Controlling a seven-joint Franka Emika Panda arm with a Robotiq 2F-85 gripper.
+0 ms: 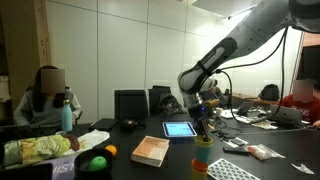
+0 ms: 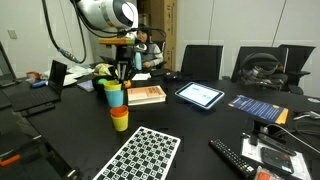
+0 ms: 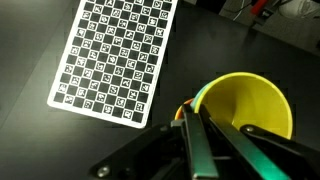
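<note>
A cup point(image 2: 113, 97), blue outside and yellow inside, hangs above an orange-and-yellow cup point(image 2: 120, 120) on the black table. My gripper is shut on the raised cup's rim, one finger appearing inside its wall and the other outside. Seen from the wrist, the yellow inside point(image 3: 245, 98) opens toward the camera, and only a sliver of the orange cup point(image 3: 182, 110) shows beyond the rim. Exterior view 1 has the held cup point(image 1: 203, 151) over the lower one point(image 1: 198, 170), slightly to its right.
A white patterned board point(image 2: 138, 157) lies beside the lower cup. Behind are a book point(image 2: 146, 95) and a tablet point(image 2: 199, 95). A black bowl point(image 1: 96, 163) and a crate of soft items point(image 1: 65, 163) stand left. Much of the dark tabletop is free.
</note>
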